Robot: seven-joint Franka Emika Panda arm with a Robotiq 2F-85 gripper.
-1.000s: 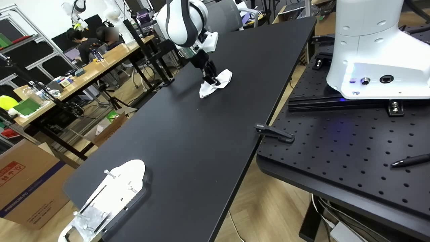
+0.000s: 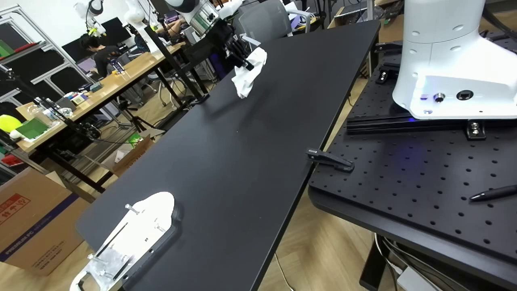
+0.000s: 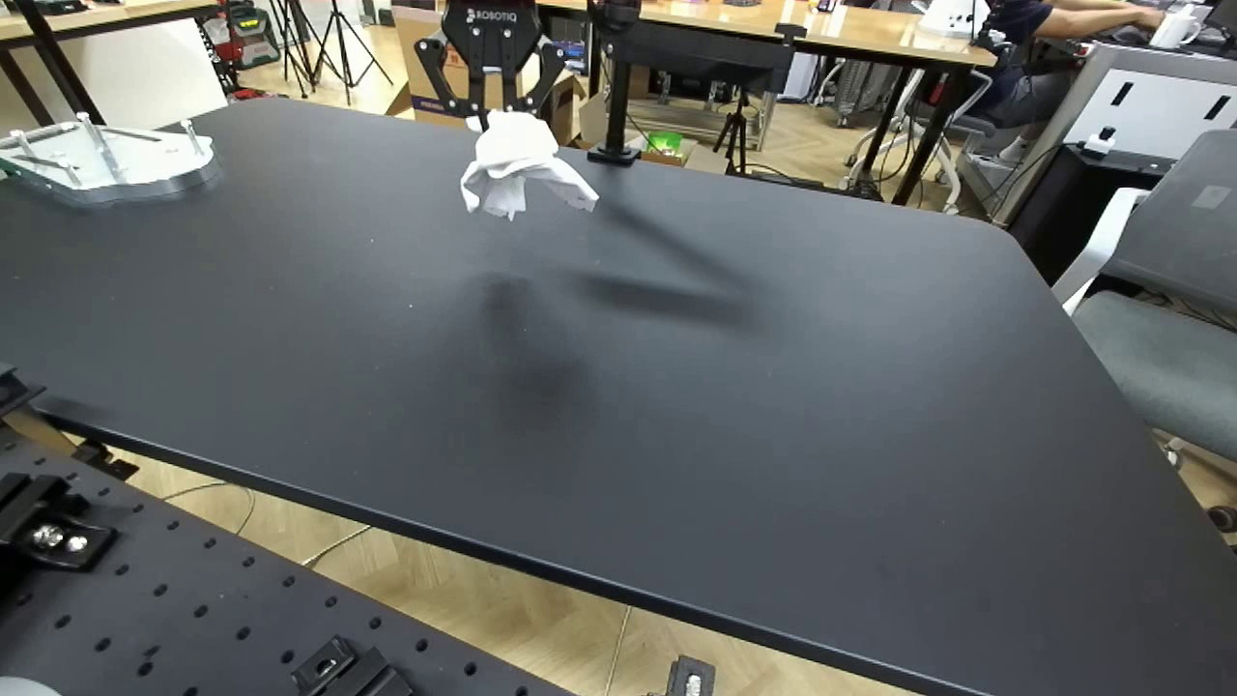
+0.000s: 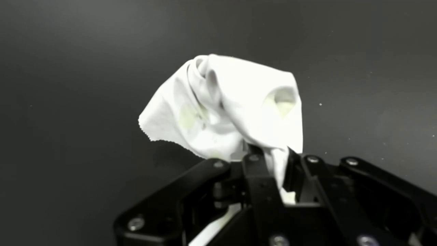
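A crumpled white cloth [image 2: 250, 70] hangs in the air above the far part of the dark table, its loose folds drooping. My gripper [image 2: 247, 62] is shut on it from above. In exterior view 2 the cloth [image 3: 519, 162] dangles clear of the tabletop under the gripper [image 3: 496, 116], with shadows on the surface below. From the wrist, the cloth [image 4: 245, 98] spreads out ahead of the black gripper, and a narrow fold of it runs between the fingers. Pale yellowish patches show on the fabric.
A white plate-like fixture with upright pegs [image 2: 145, 220] lies at the table's near left end. A black clamp [image 2: 331, 160] sits at the table's edge beside the perforated base [image 2: 402, 174]. Most of the tabletop [image 3: 696, 406] is bare.
The gripper has risen from the table and moved away from the robot base, carrying the cloth. One second ago the cloth was lying against the tabletop; now it hangs free.
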